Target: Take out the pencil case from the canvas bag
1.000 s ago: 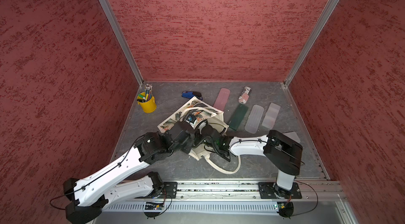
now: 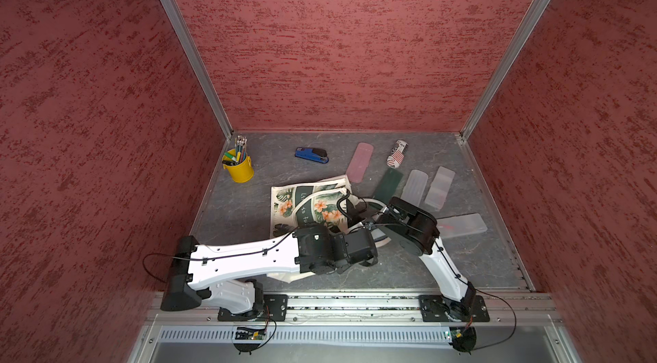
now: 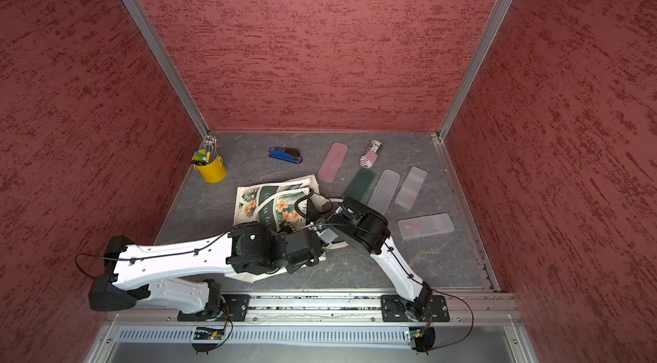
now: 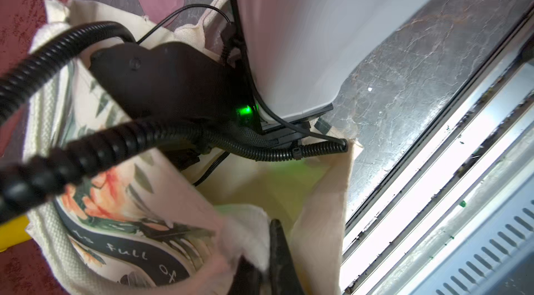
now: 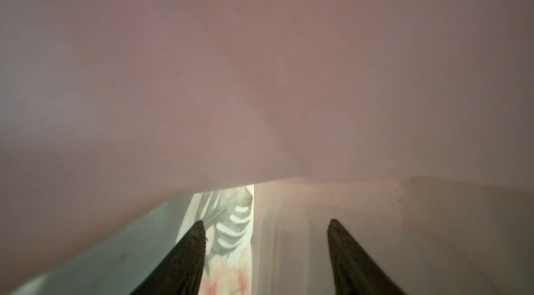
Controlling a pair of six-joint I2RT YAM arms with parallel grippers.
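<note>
The floral canvas bag lies open at front centre, handles loose. My left gripper is low at its opening, fingers shut; whether cloth is between them is unclear. My right arm reaches into the bag from the right. Inside, my right gripper has its fingers apart, nothing clearly between them, pale translucent lining around it. The pencil case cannot be told apart inside the bag.
A yellow pencil bucket stands back left, a blue stapler at the back. Several cases, pink, green and clear, lie right of the bag beside a patterned case.
My left arm has moved right along the front. My right arm has shifted and folded closer over the bag, whose top has turned from the front right toward the right.
</note>
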